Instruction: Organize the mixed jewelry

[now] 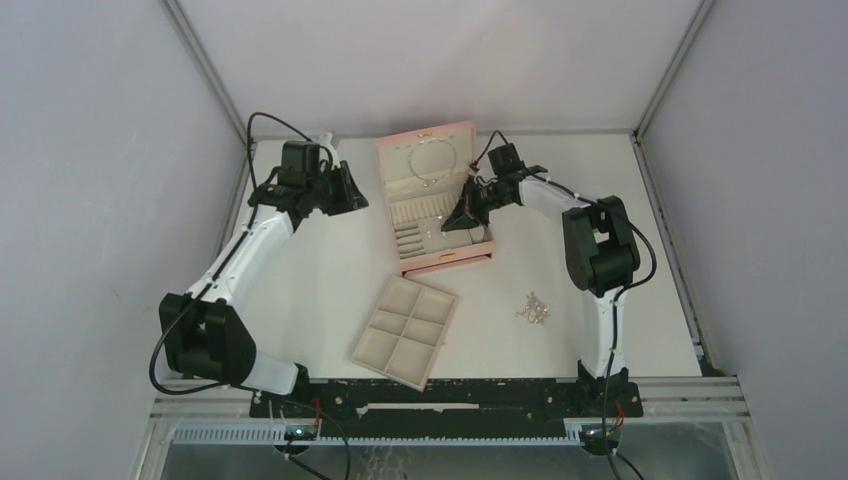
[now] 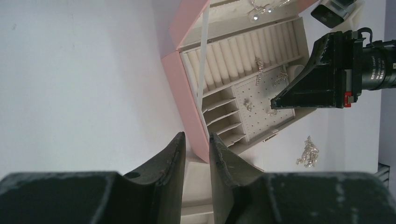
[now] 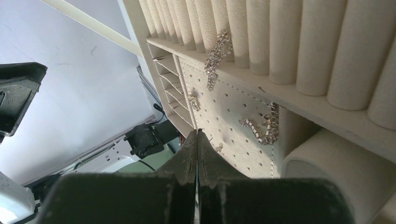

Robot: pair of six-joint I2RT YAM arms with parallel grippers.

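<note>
The pink jewelry box [image 1: 447,262] stands with its lid up, a necklace [image 1: 433,158] hanging inside. On its perforated panel [image 3: 233,135] lie a small glittery earring [image 3: 193,102] and a sparkling chain piece [image 3: 261,130], and a tiny piece [image 3: 218,147] hangs from my right fingertips. Another sparkling strand [image 3: 217,58] drapes over the ring rolls' front ledge. My right gripper is shut over the panel, a tiny piece of jewelry held at its fingertips. Left of the box, my left gripper hangs open and empty, its fingers a little apart.
A divided beige tray [image 1: 398,312] lies on the table in front of the box. To the right rests a tangled heap of jewelry [image 1: 534,309]. The table's left side is clear.
</note>
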